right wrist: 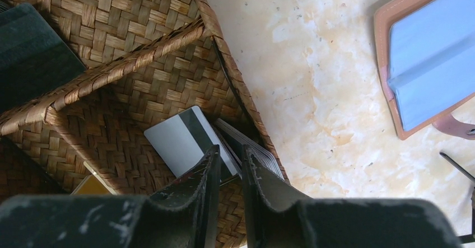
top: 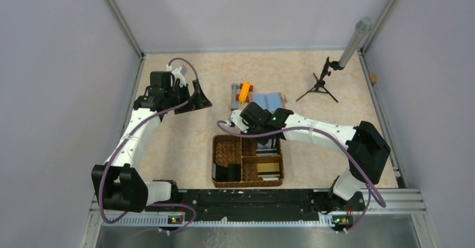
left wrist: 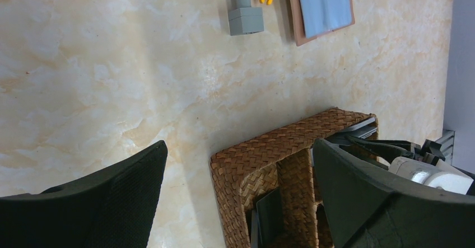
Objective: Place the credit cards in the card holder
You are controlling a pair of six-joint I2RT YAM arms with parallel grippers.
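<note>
The card holder (top: pixel 268 101) lies open on the table, pinkish-brown outside and pale blue inside; it looks empty. In the right wrist view, a white card with a dark stripe (right wrist: pixel 180 137) leans in a basket compartment, beside a stack of cards (right wrist: pixel 249 140) along the wall. My right gripper points down over these cards, its fingers a small gap apart. Card edges show in that gap, but nothing appears clamped. To the left, above bare table, my left gripper is wide open and empty.
The woven basket (top: pixel 247 184) has several compartments; a gold card (top: pixel 268 168) and dark items (top: pixel 227 173) lie in others. A grey bar (top: pixel 234 96) and an orange toy (top: pixel 245 93) sit left of the holder. A black tripod (top: pixel 320 84) stands back right.
</note>
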